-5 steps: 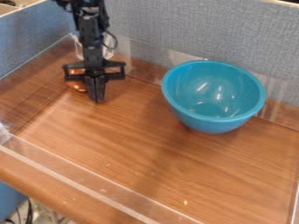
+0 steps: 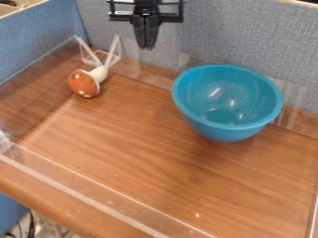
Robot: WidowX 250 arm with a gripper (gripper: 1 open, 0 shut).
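Note:
A small orange object with white spots, with pale white strands attached, lies on the wooden floor of the enclosure at the back left. My gripper is raised at the top centre, above and to the right of it, shut with nothing showing between its fingers. A turquoise bowl stands on the right, empty.
Grey padded walls line the back, and a blue-grey side wall is on the left. The front and middle of the wooden surface are clear.
My gripper has risen and moved right, away from the orange object, uncovering it and its white strands. The bowl is unmoved.

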